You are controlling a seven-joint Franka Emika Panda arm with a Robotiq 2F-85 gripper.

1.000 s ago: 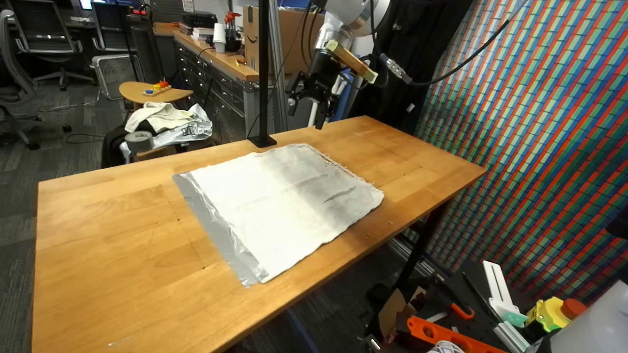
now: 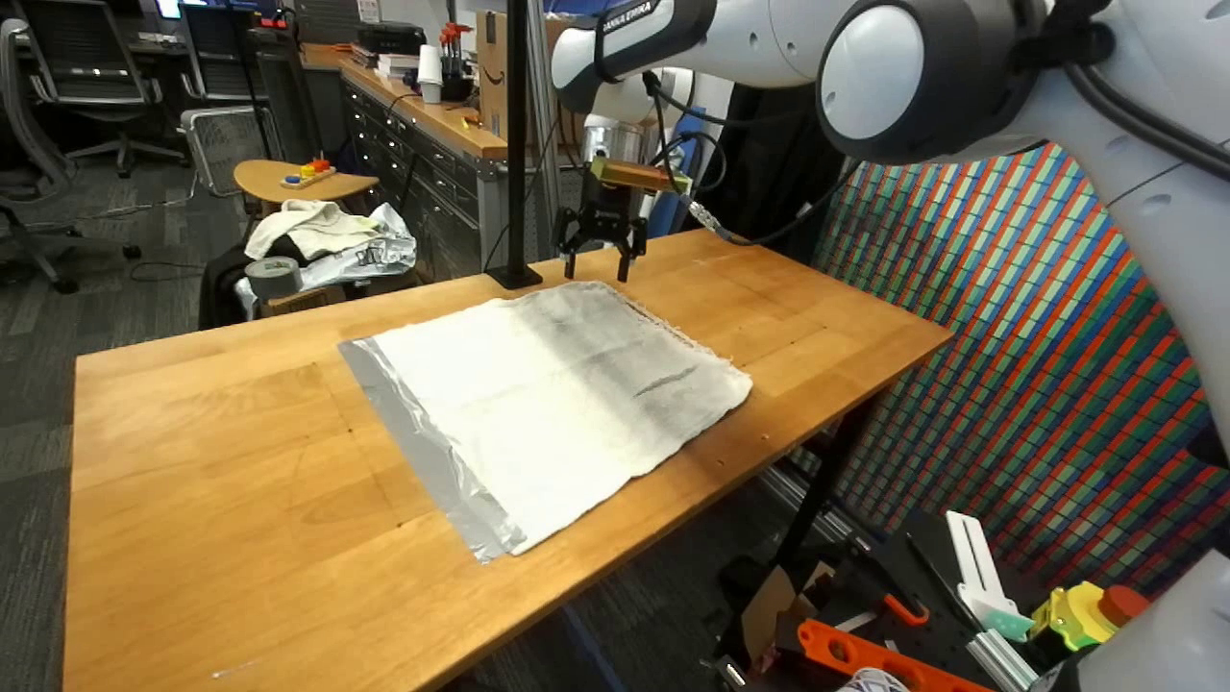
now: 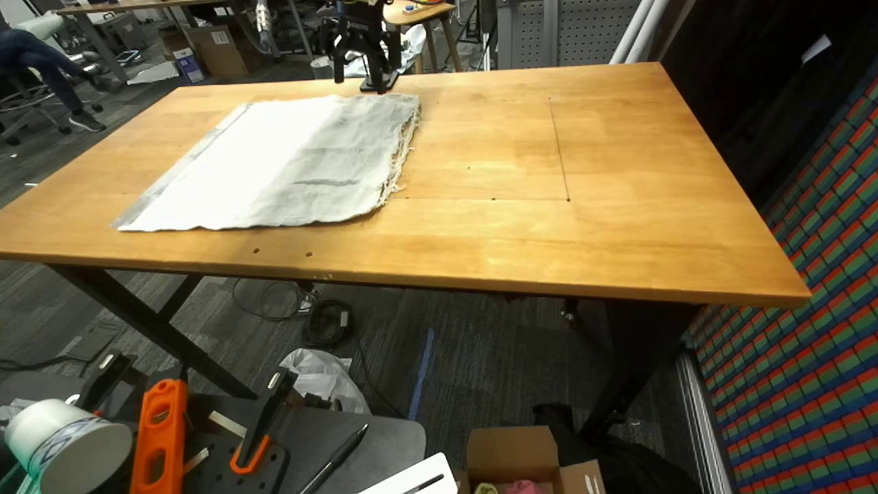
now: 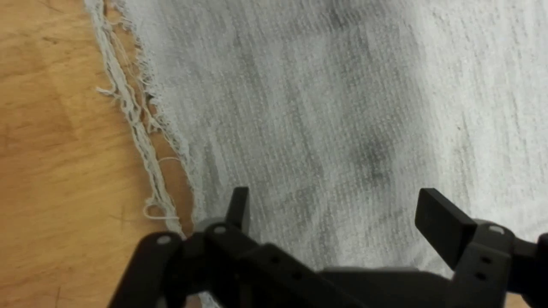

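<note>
A pale cloth (image 2: 553, 392) lies flat on the wooden table, white over most of its area and greyish toward its frayed edge. Silver tape (image 2: 421, 444) runs along the opposite edge. My gripper (image 2: 599, 275) is over the cloth's far corner, pointing down. In the second exterior view the gripper (image 3: 359, 86) shows at the table's back edge, near the cloth's far side (image 3: 280, 165). From the wrist, its fingers (image 4: 445, 226) stand wide apart, with the cloth (image 4: 308, 128) spread below and nothing between them. Loose threads (image 4: 136, 123) hang off the frayed edge on the left.
A black post (image 2: 515, 231) stands on the table's back edge, close to the gripper. Bare table (image 3: 510, 156) extends beyond the frayed edge, and more free wood (image 2: 242, 484) lies past the tape. Behind the table, a stool holds cloths and a tape roll (image 2: 273, 278).
My gripper has come down toward the cloth's far corner and turned from a slant to nearly upright. More of the arm now fills the upper right. The cloth has not moved.
</note>
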